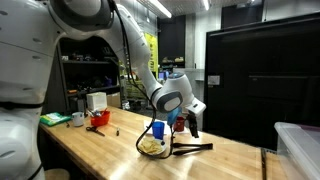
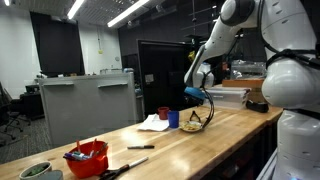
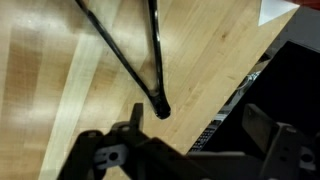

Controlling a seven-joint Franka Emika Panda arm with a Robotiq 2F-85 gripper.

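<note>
Black tongs point(image 3: 158, 60) lie spread in a V on the wooden table, their joined end near my left finger in the wrist view. In exterior view 1 the tongs point(image 1: 192, 148) rest to the right of a plate point(image 1: 152, 147). My gripper is open above the table, its fingers apart with no object held between them. A blue cup point(image 1: 158, 129) stands behind the plate, and a red cup point(image 1: 180, 125) is partly hidden by the gripper. The plate carries something yellowish, too small to make out.
White paper or cloth point(image 2: 153, 123) lies near the cups. A red basket point(image 2: 86, 158) with utensils, and dark-handled tools point(image 2: 125, 168), occupy the far end. At the opposite end stands a clear plastic bin point(image 1: 298, 145). Between tools and plate the table point(image 1: 110, 150) is mostly bare.
</note>
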